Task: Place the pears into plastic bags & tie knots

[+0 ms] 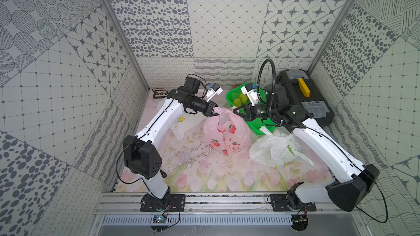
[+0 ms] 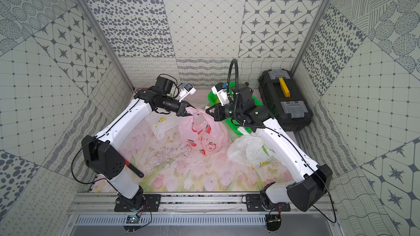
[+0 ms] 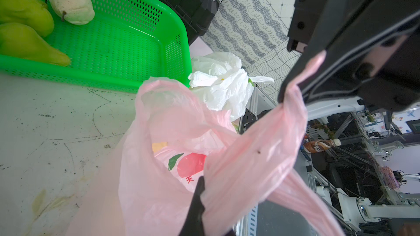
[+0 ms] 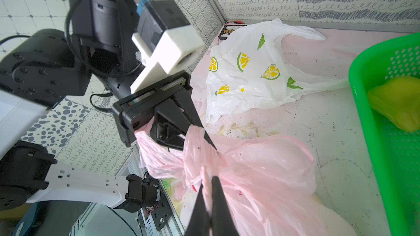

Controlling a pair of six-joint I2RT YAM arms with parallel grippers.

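Note:
A pink plastic bag with fruit prints (image 1: 226, 137) hangs between my two grippers over the table's middle. My left gripper (image 1: 215, 111) is shut on the twisted top of the bag at the left; my right gripper (image 1: 236, 110) is shut on the bag's handle at the right, facing it. Pears (image 3: 26, 43) and a pale wrapped pear (image 3: 70, 4) lie in the green basket (image 3: 126, 52) behind. A white bag (image 1: 277, 148) lies bunched at front right; another white bag with lemon prints (image 4: 253, 70) lies at the back left.
A black toolbox (image 2: 286, 104) stands at the back right, beside the basket. A red-and-black tool (image 2: 135, 170) lies at front left. The table's front middle is fairly clear.

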